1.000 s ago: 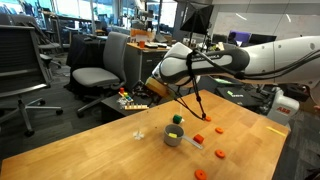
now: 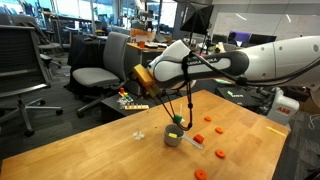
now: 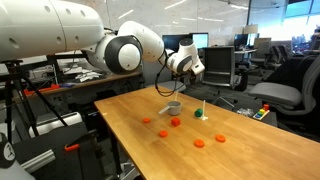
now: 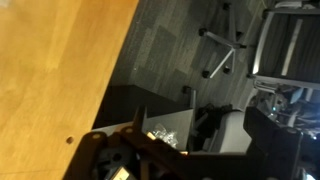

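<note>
My gripper (image 2: 147, 82) hangs above the far edge of the wooden table (image 2: 90, 155), well apart from everything on it. In the wrist view, the dark fingers (image 4: 268, 140) stand wide apart along the bottom, so the gripper is open with nothing held between them. A grey cup (image 2: 173, 135) stands upright on the table, also seen as the cup (image 3: 174, 108) in exterior view 2. Beside it lie a small green object (image 3: 199, 112) and several small red pieces (image 3: 199, 142).
A pale utensil (image 2: 194, 142) lies right of the cup. Office chairs (image 2: 101, 78) stand beyond the table's far edge, near the arm. In exterior view 1, the table's front left is bare. A black cable (image 2: 190, 105) hangs from the arm.
In exterior view 1, the arm and gripper have shifted a little left and down from where they were about a second ago. The hanging cable moved left with them. The objects on the table stay where they were.
</note>
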